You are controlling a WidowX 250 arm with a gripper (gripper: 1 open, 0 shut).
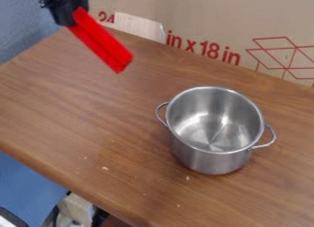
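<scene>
My black gripper (66,19) is at the top left, shut on a long red block (101,42) that hangs tilted in the air, its lower end toward the right. A steel pot (215,130) with two side handles stands empty on the right part of the wooden table, apart from the block.
The wooden table (92,130) is clear in its middle and left. Its edge runs along the lower left, with a blue surface beyond. A cardboard panel (252,42) with printed red lettering stands along the back.
</scene>
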